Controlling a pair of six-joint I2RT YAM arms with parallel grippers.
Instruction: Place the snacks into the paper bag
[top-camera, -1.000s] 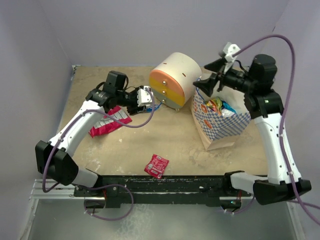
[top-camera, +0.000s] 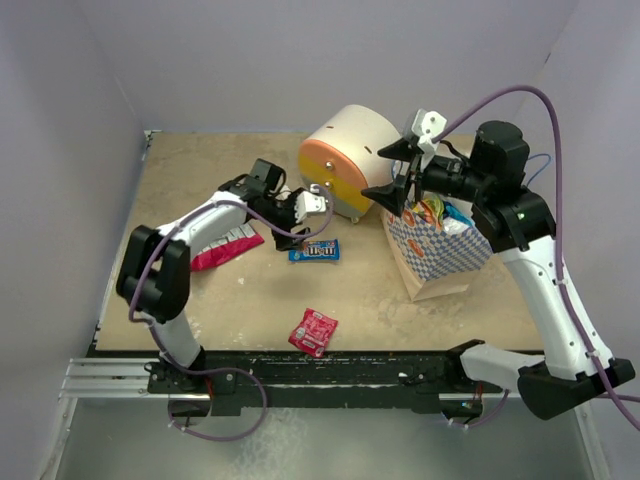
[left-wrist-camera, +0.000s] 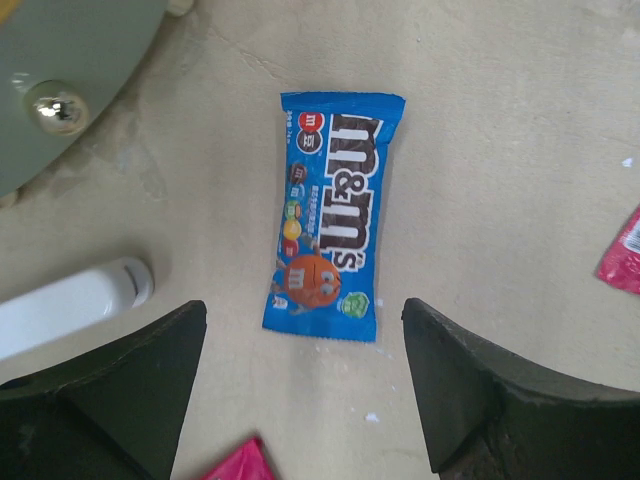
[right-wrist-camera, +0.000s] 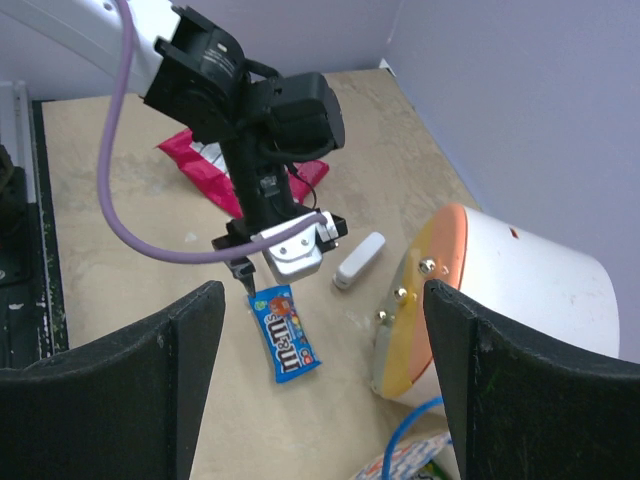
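The blue M&M's pack lies flat on the table. My left gripper is low at the pack's left end, open and empty. In the left wrist view the whole M&M's pack shows, its lower end between and beyond the open fingers. My right gripper hangs open and empty left of the paper bag, a checkered bag with colourful snacks inside its open top. A small red pack lies near the front edge. A larger red bag rests partly under my left arm.
A rounded cabinet with an orange and yellow front stands behind the M&M's pack, left of the bag. A white rod-like object lies beside it. Blue handles rise from the bag. The front middle of the table is mostly clear.
A second ago the blue pack was at my left gripper, farther back; now it lies on the table. The left gripper has come down. The right gripper went left.
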